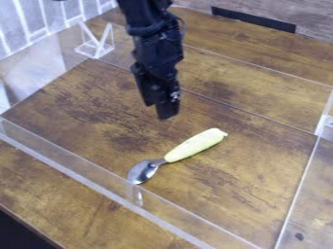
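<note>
My black gripper (166, 105) hangs over the middle of the wooden board, behind a spoon (146, 169) with a pale yellow handle (196, 145). The spoon lies on the board with its bowl toward the front left. The gripper is apart from the spoon. Its fingertips are dark and small, and whether they are open or shut, or have anything between them, I cannot tell.
Clear plastic walls (74, 163) border the wooden surface (254, 195) at front, left and right. A small white plastic piece (95, 44) stands at the back left. A dark strip (274, 21) runs along the back. The board around the spoon is clear.
</note>
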